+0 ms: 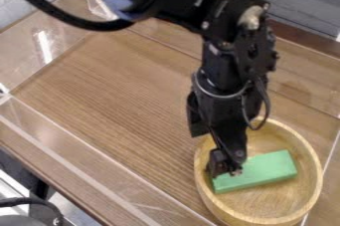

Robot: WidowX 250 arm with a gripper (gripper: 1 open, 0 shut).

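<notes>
A pale wooden bowl sits at the lower right of the camera view, holding a green rectangular block. My black gripper reaches down into the bowl, its tip at the left end of the block. The gripper is open; whether it touches the block is unclear, and part of the block's left end is hidden behind it.
The wooden tray floor is clear on the left and behind the bowl, bordered by clear walls. A dark cable lies outside the tray at the lower left.
</notes>
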